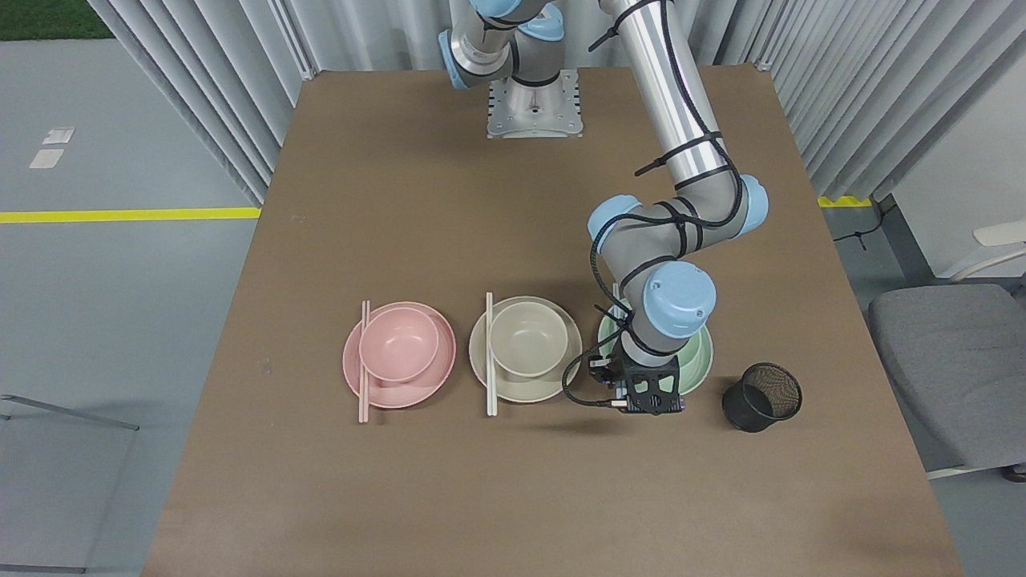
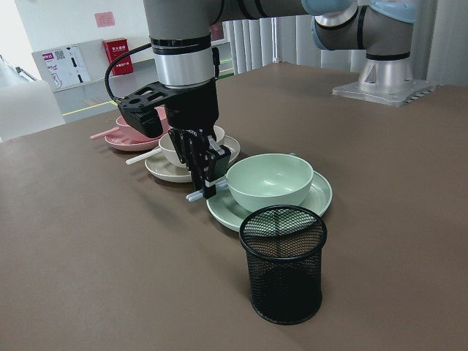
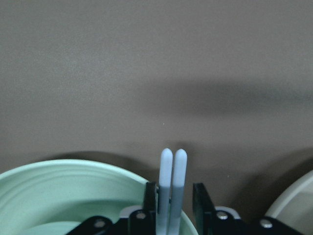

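My gripper is low over the green plate (image 2: 320, 197), at the left side of the green bowl (image 2: 269, 179). A pale pair of chopsticks (image 3: 177, 176) lies between its fingers in the wrist view, near the left finger, with a gap visible toward the right finger, so the fingers look open. In the front view the gripper and chopsticks are mostly hidden by the arm.
A black mesh cup (image 1: 761, 397) stands right of the green set. The cream plate and bowl (image 1: 529, 336) and pink set (image 1: 399, 343), each with chopsticks, sit to the left. The front of the table (image 1: 529, 500) is clear.
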